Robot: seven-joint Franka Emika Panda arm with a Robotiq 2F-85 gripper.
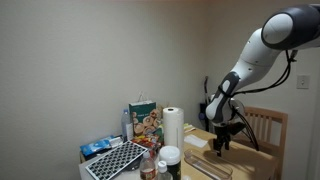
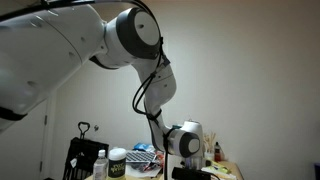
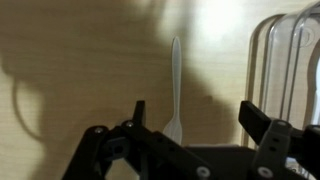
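A slender pale utensil, seemingly a spoon (image 3: 176, 90), lies on the wooden tabletop (image 3: 80, 70) in the wrist view. Its thin end points away, and its wider end runs down to the gripper's body, which partly hides it. My gripper is open above it, the utensil lying between the two fingers in this view, closer to the left one. Nothing is held. In exterior view 1 the gripper (image 1: 222, 147) is low over the table's right part; the utensil cannot be made out there.
A clear container (image 3: 272, 75) stands close to the right finger. In exterior view 1, a paper towel roll (image 1: 173, 128), a white-lidded jar (image 1: 170, 157), bottles and a dish rack (image 1: 116, 160) crowd the left. A chair (image 1: 267, 118) stands behind the arm.
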